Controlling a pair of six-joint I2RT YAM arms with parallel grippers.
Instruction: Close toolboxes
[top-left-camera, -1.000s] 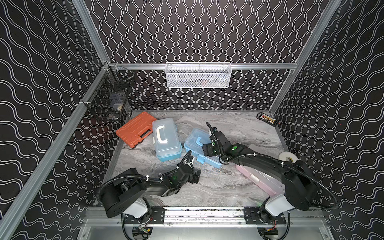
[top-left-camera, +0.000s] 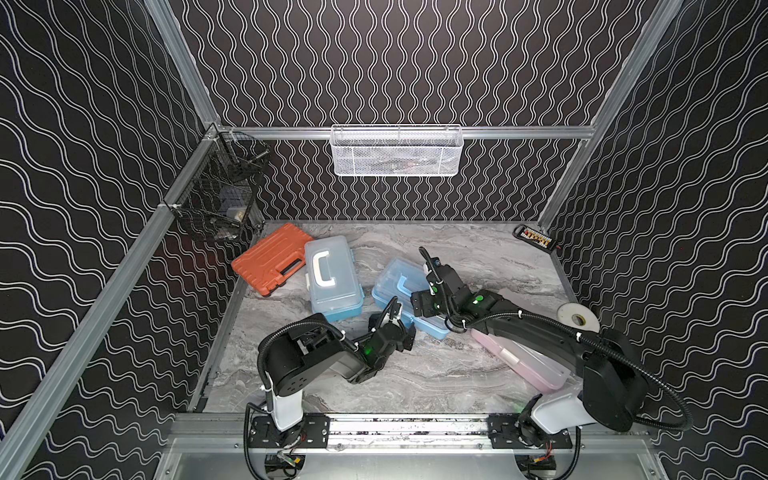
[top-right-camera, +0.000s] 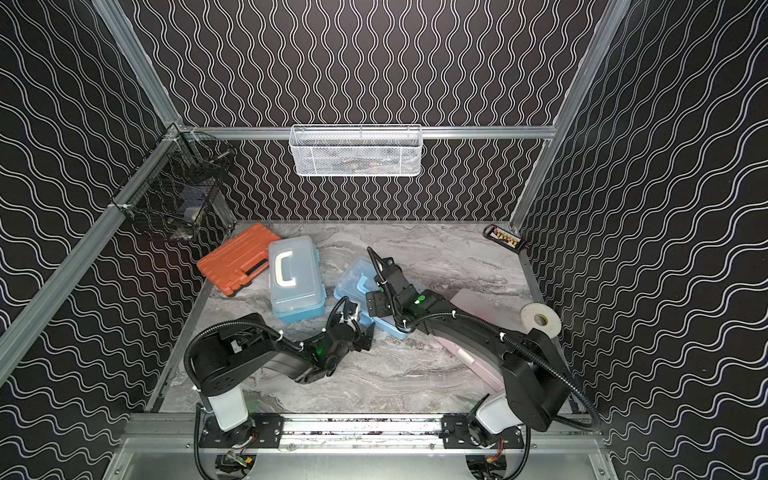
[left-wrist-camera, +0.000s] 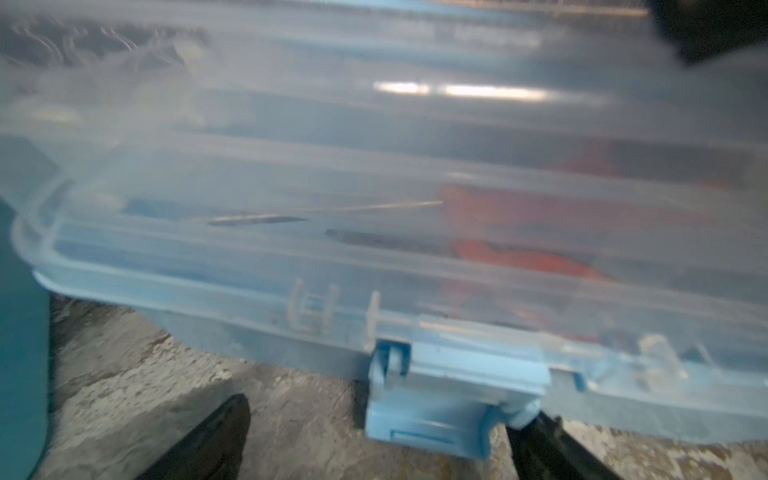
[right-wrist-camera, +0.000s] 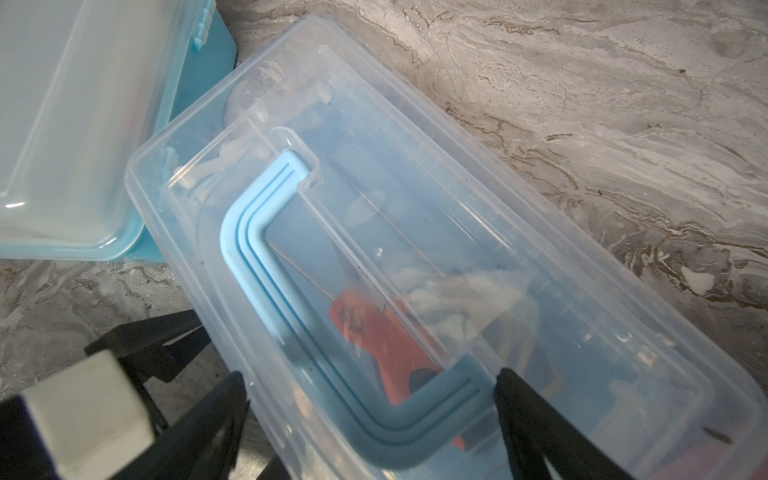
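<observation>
A clear-lidded blue toolbox (right-wrist-camera: 480, 216) lies in the middle of the table, its lid down over red-handled tools. On its front side the blue latch (left-wrist-camera: 456, 392) hangs outward. My left gripper is open at that front side, its fingers on either side of the latch, the right one close to it. Over the lid hovers my right gripper, open, near the blue handle (right-wrist-camera: 296, 344); whether it touches the lid is unclear. A taller blue toolbox (top-left-camera: 332, 276) with a white handle has its lid down just to the left.
An orange case (top-left-camera: 272, 257) sits at the back left. A pink box (top-left-camera: 524, 360) lies partly under the right arm, with a roll of tape (top-left-camera: 577, 317) beyond it. At the table's back right lies a small black case.
My left gripper has moved back and right, up to the toolbox's front side. The toolbox and right gripper have shifted slightly right.
</observation>
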